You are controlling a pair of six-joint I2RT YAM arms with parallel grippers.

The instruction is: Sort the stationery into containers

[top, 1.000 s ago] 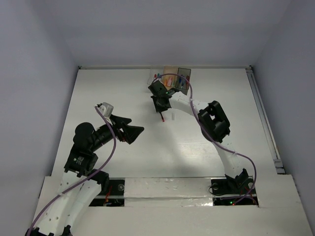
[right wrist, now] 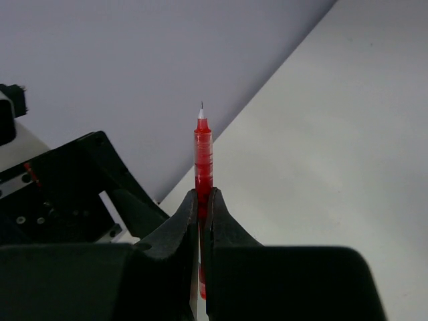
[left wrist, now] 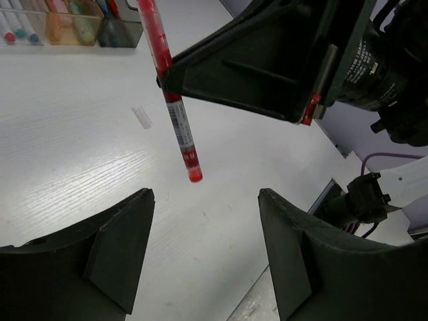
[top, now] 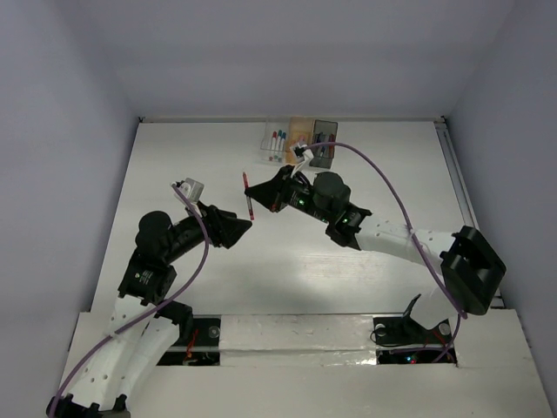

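Observation:
A red pen (top: 250,207) is pinched in my right gripper (top: 250,192), which is shut around its middle. In the left wrist view the red pen (left wrist: 179,124) hangs tilted, its lower end free above the table. My left gripper stands with its fingers apart and nothing between them, just short of that lower end. From the right wrist view, the pen's tip (right wrist: 202,127) points up from between the closed fingers. At the back stand the containers: a clear one (top: 274,142) with markers, a tan one (top: 298,144) and a dark one (top: 323,144).
A small whitish piece (left wrist: 142,117) lies flat on the table, perhaps an eraser. The white table (top: 374,287) is otherwise clear at the front and sides. Both arms are close together over the centre left.
My right gripper has carried the red pen left, away from the containers, up to the left gripper. The left arm has stayed almost in place, its fingers now narrower.

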